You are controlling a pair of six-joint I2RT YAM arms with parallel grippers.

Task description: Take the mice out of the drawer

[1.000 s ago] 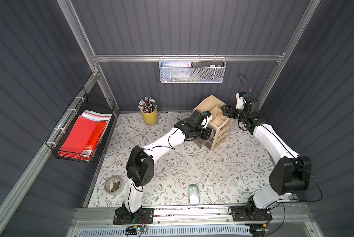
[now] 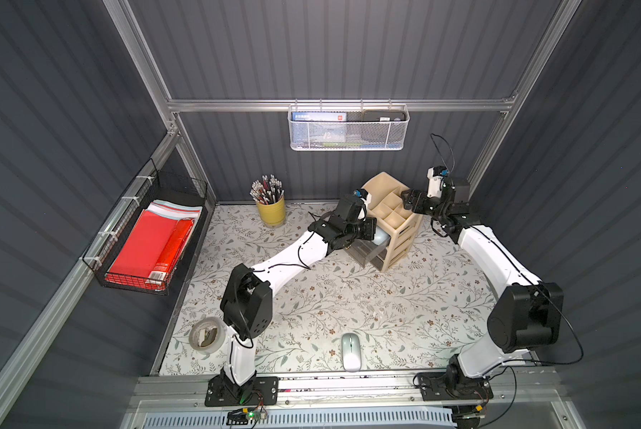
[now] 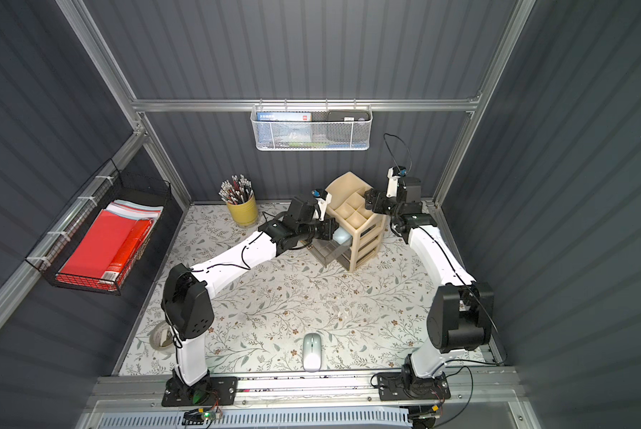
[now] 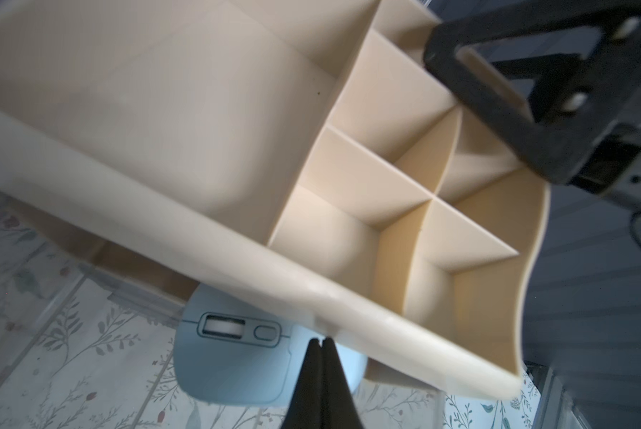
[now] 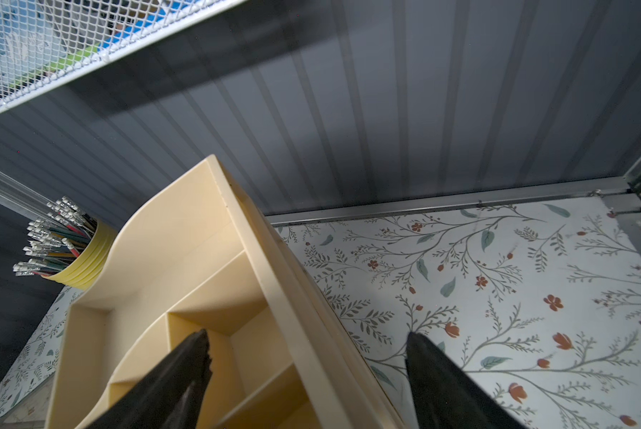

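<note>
Partly under the organizer's top tray, a light blue mouse [image 4: 238, 357] sits in the pulled-out clear drawer [image 2: 364, 251]. My left gripper is shut in front of the mouse, with nothing showing between its fingers. A second, pale green mouse [image 2: 351, 351] lies on the table near the front edge. The beige organizer [image 2: 406, 246] has its upper compartments empty. My right gripper stands part open at the organizer's right side wall, with that wall between its fingers, though contact cannot be made out.
A yellow pencil cup [image 2: 271, 213] stands at the back left, and a small round bowl [image 2: 207, 335] at the front left. A white mesh basket [image 2: 349, 136] hangs on the back wall. The middle of the table is clear.
My left gripper has risen and moved back and slightly left from the drawer, so the blue mouse shows more. The right arm looks still.
</note>
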